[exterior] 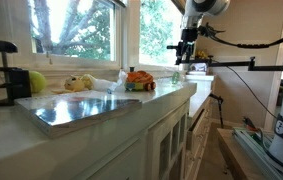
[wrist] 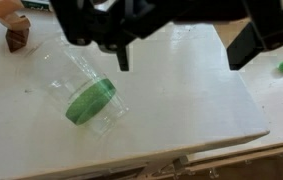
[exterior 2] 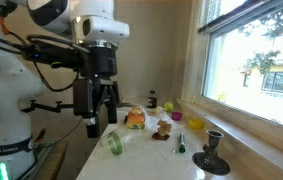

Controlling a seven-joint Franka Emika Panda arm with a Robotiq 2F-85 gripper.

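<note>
My gripper stands open in the wrist view, its two dark fingers (wrist: pixel 246 45) wide apart with only bare white counter showing between them. Lying on its side below and left of the fingers is a clear cup with a green band (wrist: pixel 89 100), close to the counter's edge. The second exterior view shows the same clear cup (exterior 2: pixel 115 143) on the counter, just beyond the fingers (exterior 2: pixel 112 112). From the first exterior view, the gripper (exterior: pixel 182 58) hangs above the counter's far end, apart from the surface.
On the counter (exterior 2: pixel 161 165) stand an orange toy car (exterior 2: pixel 135 118), a brown block (exterior 2: pixel 163 130), a dark marker-like item (exterior 2: pixel 181 143), a yellow bowl (exterior 2: pixel 196 123) and a black stand (exterior 2: pixel 213 158). A shiny flat panel (exterior: pixel 79 110) lies at the near end. Windows line one side.
</note>
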